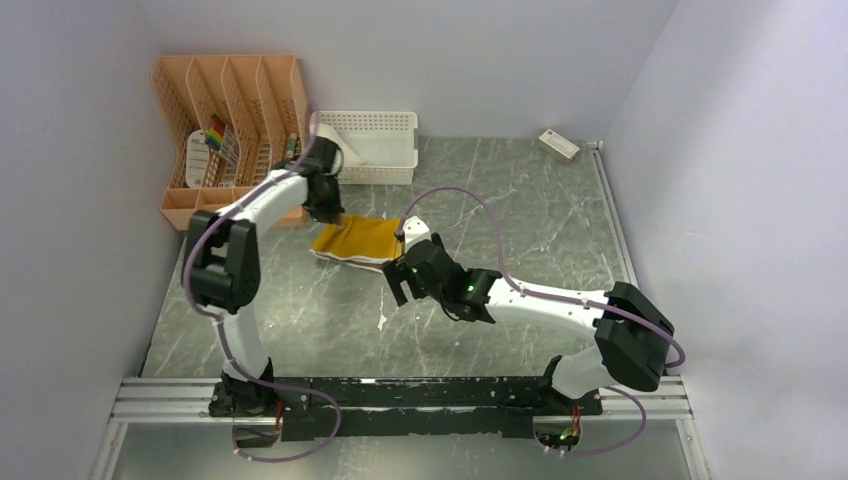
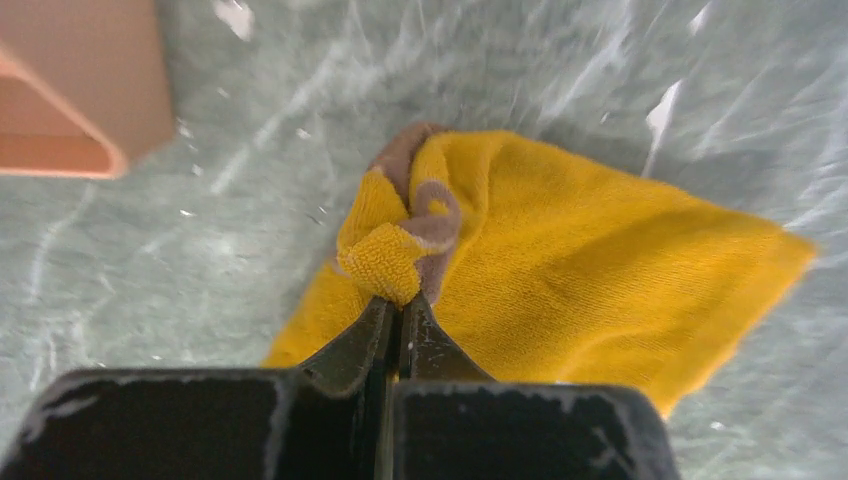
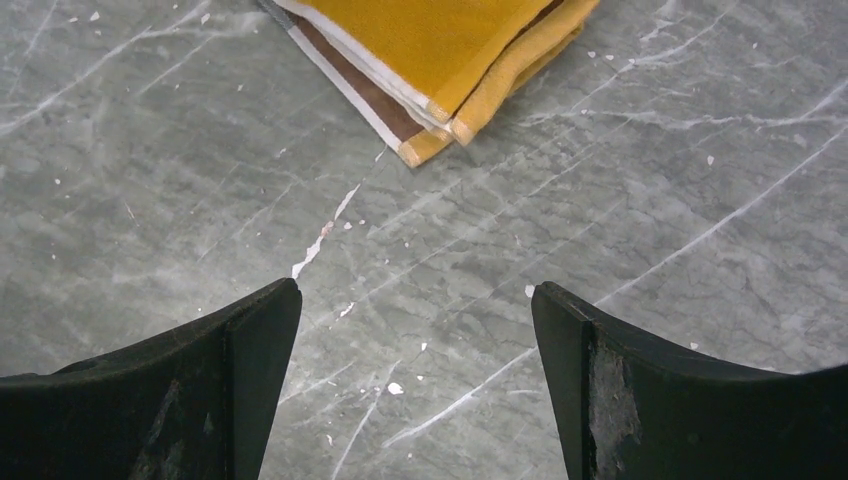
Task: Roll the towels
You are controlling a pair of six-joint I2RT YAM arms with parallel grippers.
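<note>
On the grey marbled table lies a folded yellow towel (image 1: pixel 368 238) with white and brown edging along its front side. My left gripper is shut on a bunched corner of it, where yellow and brown cloth stands up from the fingertips. The rest of the towel (image 2: pixel 590 270) spreads flat to the right in the left wrist view. My right gripper stands open over bare table, nothing between its fingers. The top of the right wrist view shows the towel's layered near corner (image 3: pixel 440 120), apart from those fingers.
A peach slotted rack (image 1: pixel 180 205) stands at the back left, close to the left arm. Beside it is a white basket (image 1: pixel 400 160) holding a pale cloth (image 1: pixel 345 150). A small box (image 1: pixel 558 146) sits back right. Front and right table areas are largely clear.
</note>
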